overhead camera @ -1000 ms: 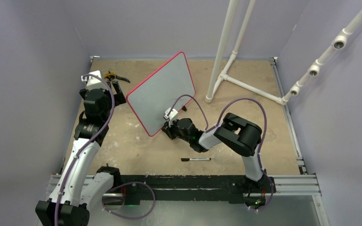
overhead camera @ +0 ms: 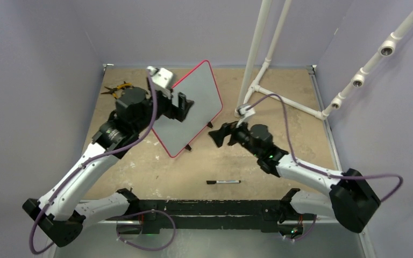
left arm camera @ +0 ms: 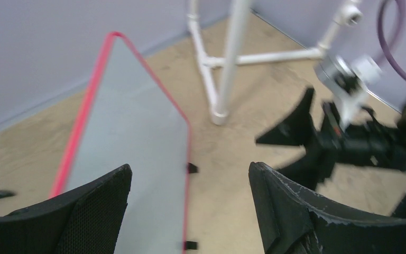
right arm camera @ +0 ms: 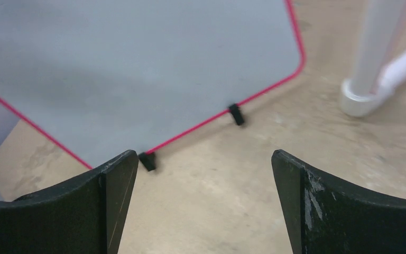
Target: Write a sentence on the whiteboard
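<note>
The whiteboard (overhead camera: 193,118), blank grey-white with a red rim, stands tilted on small black feet near the middle. A black-and-white marker (overhead camera: 223,181) lies on the front of the table. My left gripper (overhead camera: 182,107) is raised over the whiteboard's left part, fingers apart with nothing between them. My right gripper (overhead camera: 221,134) hangs just right of the whiteboard's lower edge, open and empty; in the right wrist view the board's lower edge shows beyond its fingers.
A white pipe frame (overhead camera: 290,105) stands at the back right. Yellow-and-black pliers (overhead camera: 113,90) lie at the back left, partly behind the left arm. The front middle is clear around the marker.
My left gripper has swung right from the left side to over the whiteboard. My right gripper has moved right and up, away from the board's lower edge.
</note>
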